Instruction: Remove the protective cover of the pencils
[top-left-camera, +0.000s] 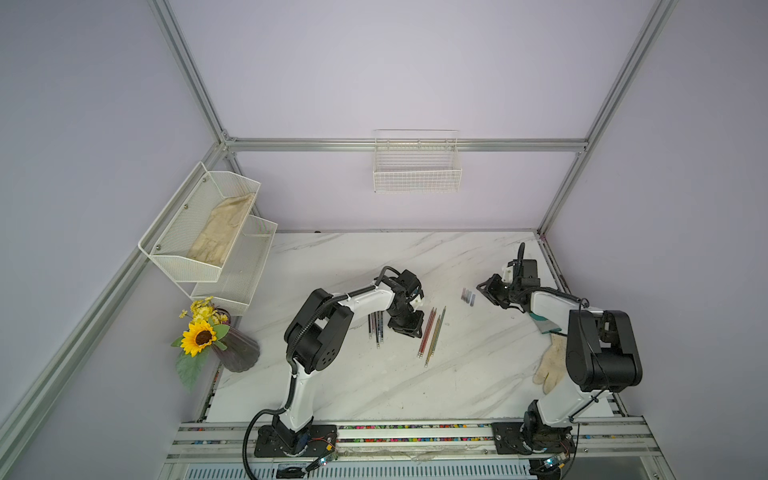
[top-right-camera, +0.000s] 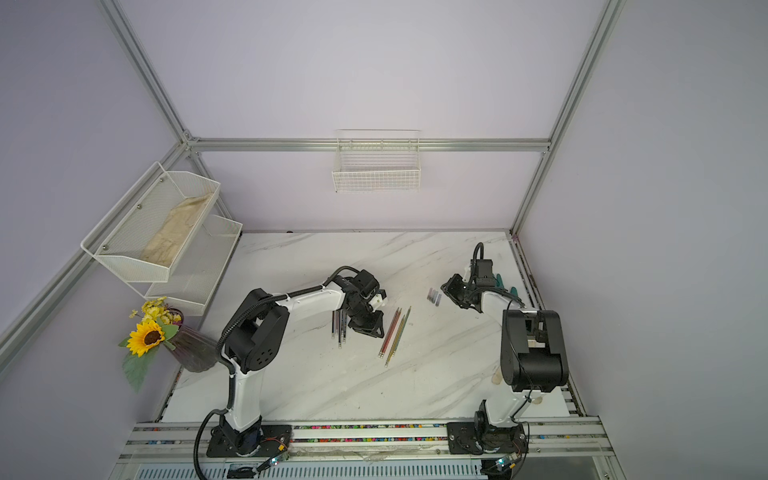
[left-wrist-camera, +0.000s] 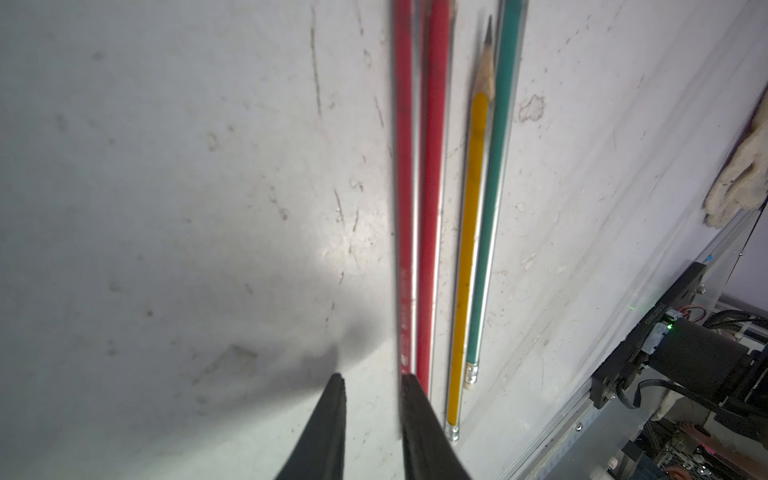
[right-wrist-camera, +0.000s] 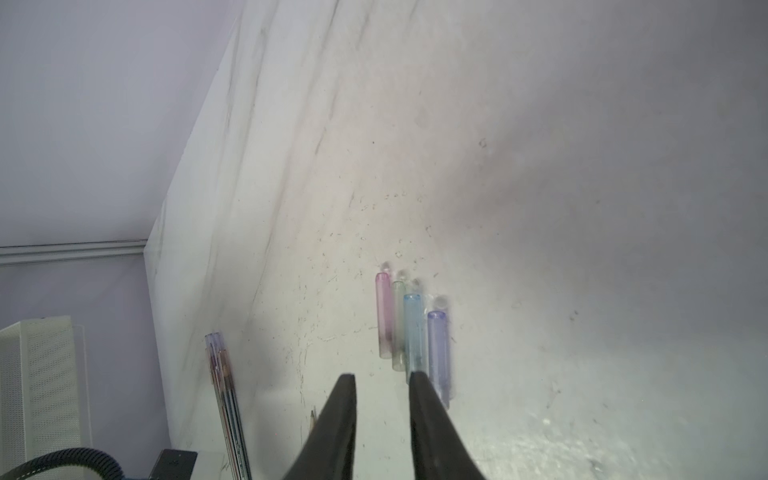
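Two red pencils (left-wrist-camera: 433, 160) lie side by side in the left wrist view. A yellow pencil (left-wrist-camera: 472, 200) with a bare tip and a green pencil (left-wrist-camera: 497, 144) lie to their right. My left gripper is open near their lower ends; one fingertip overlaps a red pencil in view, but its gap is empty. In the right wrist view, loose see-through covers lie in a row: pink (right-wrist-camera: 384, 316), pale green, blue (right-wrist-camera: 413, 336) and purple (right-wrist-camera: 438, 360). Over them, my right gripper is open and empty. Darker pencils (right-wrist-camera: 228, 400) at lower left carry a clear cover at their far end.
Along the left wall hang white mesh baskets (top-left-camera: 208, 270), with a sunflower vase (top-left-camera: 236, 348) below. A beige glove (top-left-camera: 550, 364) and a teal item lie by the right arm. The table's back and front middle are clear.
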